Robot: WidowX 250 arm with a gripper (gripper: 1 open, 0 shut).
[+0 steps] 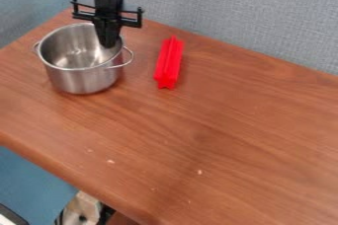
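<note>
A steel pot (74, 69) with two side handles stands at the left end of the wooden table. My black gripper (109, 41) is at the pot's rear right, its fingers low at the rim or just inside it; it looks shut, and nothing shows held, though the tips are hard to make out. A red elongated object (169, 63) lies on the table right of the pot, apart from it.
The wooden table (244, 140) is clear to the right and front. A grey wall (258, 17) runs behind it. At the lower left, beyond the table's edge, are a blue surface and some equipment.
</note>
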